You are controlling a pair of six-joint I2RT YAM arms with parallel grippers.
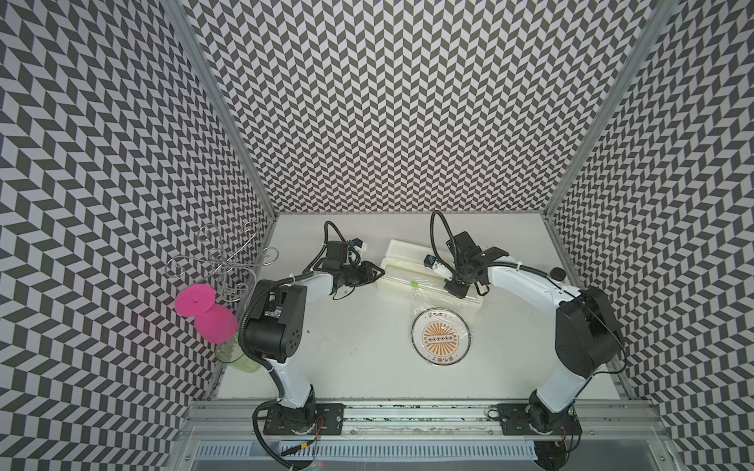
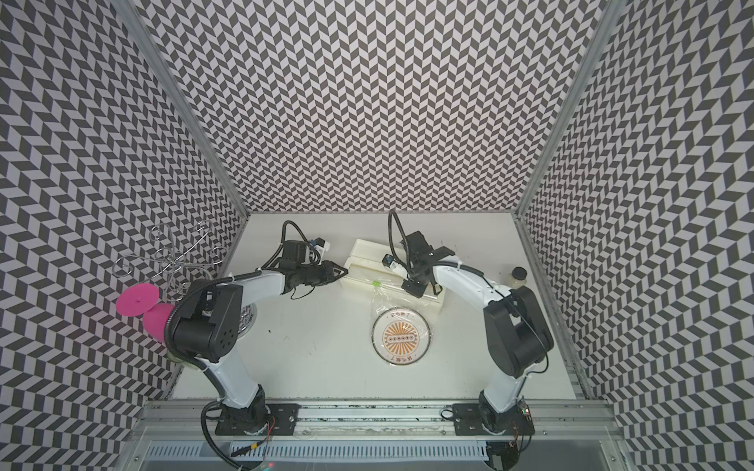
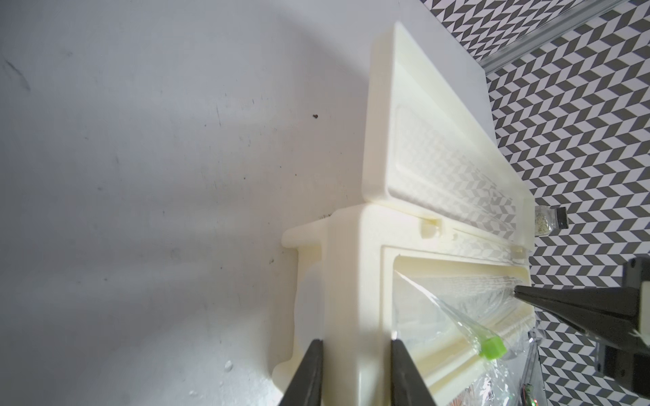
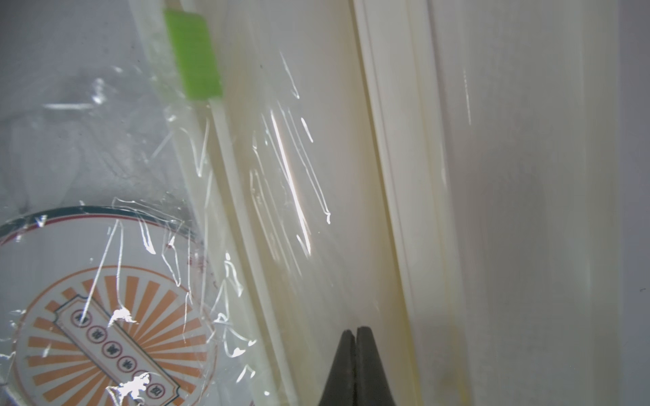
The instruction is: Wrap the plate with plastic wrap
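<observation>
A patterned plate (image 1: pixel 441 336) rests on the table with clear plastic wrap (image 4: pixel 135 176) over it, the film running back to the cream dispenser box (image 3: pixel 359 270). On the box's front rail sits the green slider (image 4: pixel 193 54), well away from the right fingers. My left gripper is shut on the left end wall of the box. The right gripper hangs over the film-covered roll near the box's right part, its fingertips together with nothing between them. In both top views the right gripper hides part of the box.
The box's lid (image 3: pixel 440 149) lies folded open towards the back. A pink object (image 1: pixel 213 320) and a wire rack (image 1: pixel 227 263) stand at the far left, and a dark-capped jar (image 2: pixel 517 274) at the far right. The table left of the plate is bare.
</observation>
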